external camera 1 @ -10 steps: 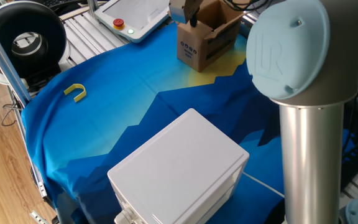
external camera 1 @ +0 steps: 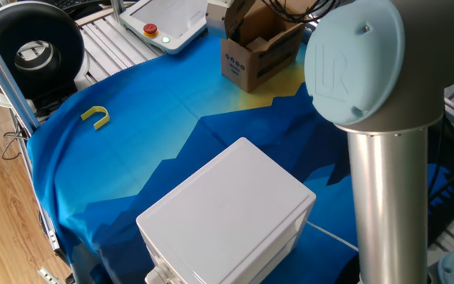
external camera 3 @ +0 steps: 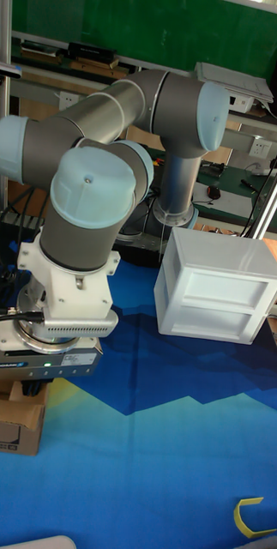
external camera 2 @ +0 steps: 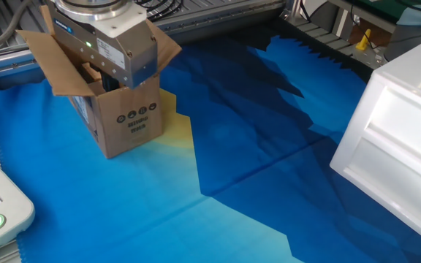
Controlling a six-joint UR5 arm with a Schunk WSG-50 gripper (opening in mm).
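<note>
An open brown cardboard box (external camera 2: 131, 120) stands on the blue cloth. My gripper (external camera 2: 109, 80) is over it, its body at the box mouth. In exterior view 2 only a dark bit of the fingers shows between the flaps, and the tips are hidden behind the box's front wall. Whether the fingers are apart or together does not show. From exterior view 3, the gripper body (external camera 3: 52, 358) covers part of the box (external camera 3: 15, 425). Whatever lies inside the box is mostly hidden.
A white drawer unit (external camera 1: 227, 213) stands across the cloth from the box. A yellow hooked strip (external camera 1: 97, 117) lies near the cloth's edge. A tablet-like pendant with a red button (external camera 1: 150, 30) sits beside the cloth. Between box and drawer unit the cloth is bare.
In exterior view 1 my gripper has shifted left at the box, and the arm's near joint has moved slightly left too. The box has slid a little left.
</note>
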